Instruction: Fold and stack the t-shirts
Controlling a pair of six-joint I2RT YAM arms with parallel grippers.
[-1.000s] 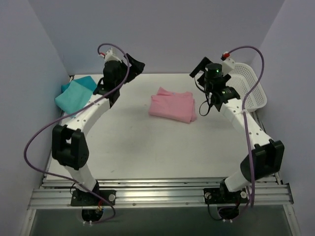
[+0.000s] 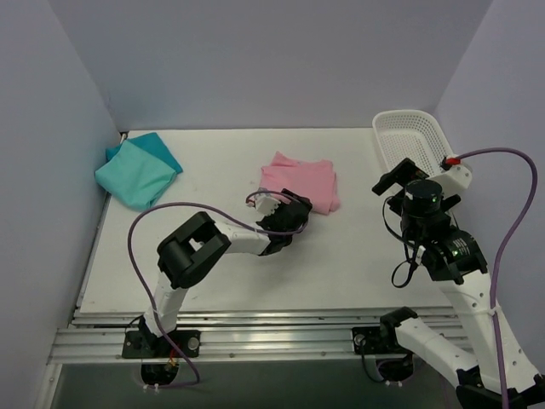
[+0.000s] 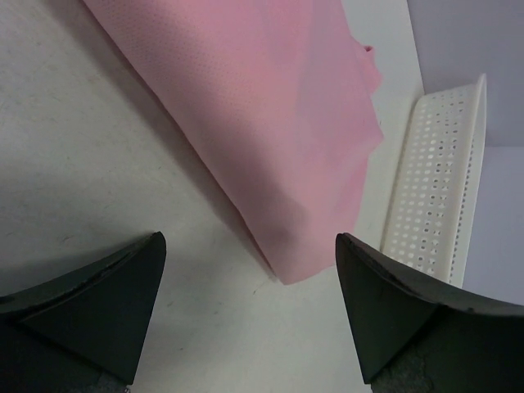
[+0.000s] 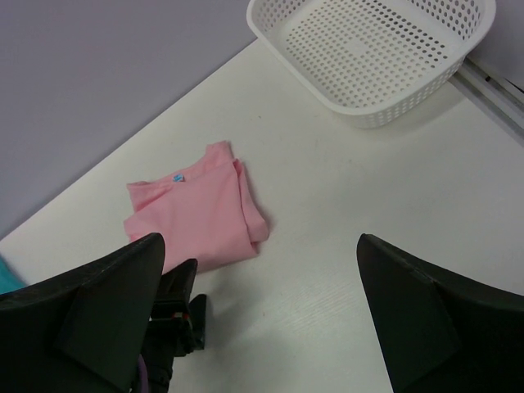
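Observation:
A folded pink t-shirt (image 2: pixel 306 183) lies flat at the middle back of the table, also filling much of the left wrist view (image 3: pixel 270 139). My left gripper (image 2: pixel 285 209) is low at its front edge, open with the pink cloth just beyond its fingertips (image 3: pixel 106 303). My right gripper (image 2: pixel 409 183) hangs high at the right near the basket, open with nothing between its fingers. Teal folded shirts (image 2: pixel 136 175) lie in a pile at the far left.
A white perforated basket (image 2: pixel 400 129) stands at the back right corner. The front and left middle of the table (image 2: pixel 170 221) are largely bare, apart from the left arm. Walls close in the back and sides.
My left gripper has swung from the back left down to the pink shirt's front edge. My right arm has moved toward the front right.

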